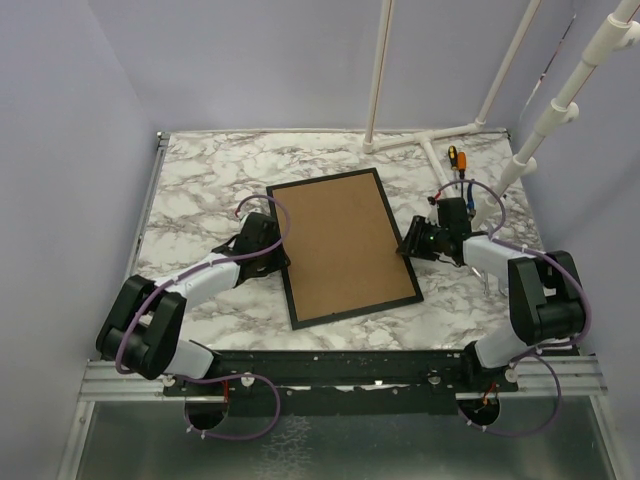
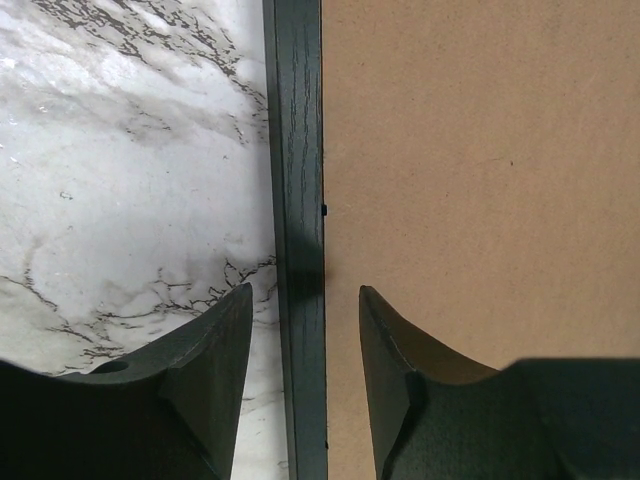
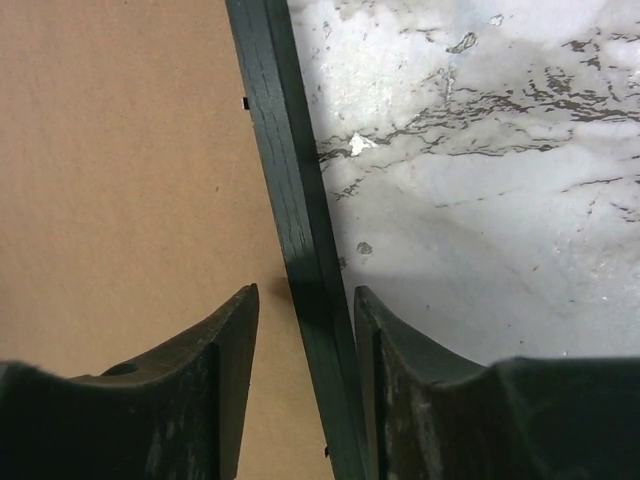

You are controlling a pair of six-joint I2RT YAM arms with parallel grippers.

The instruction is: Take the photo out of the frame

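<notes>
The photo frame [image 1: 337, 235] lies back side up on the marble table, brown board inside a dark rim. My left gripper [image 1: 282, 262] is at the left rim; in the left wrist view its open fingers [image 2: 220, 350] stand either side of the dark strip [image 2: 298, 150]. My right gripper [image 1: 405, 245] is at the right rim, also open, its fingers [image 3: 218, 350] around the dark strip [image 3: 285, 170]. Small black tabs show along the inner edges of both strips. No photo is visible.
White pipes [image 1: 420, 140] stand at the back and right. Screwdrivers [image 1: 461, 163] and other tools lie at the back right. Bare marble [image 1: 190, 180] is clear at the left.
</notes>
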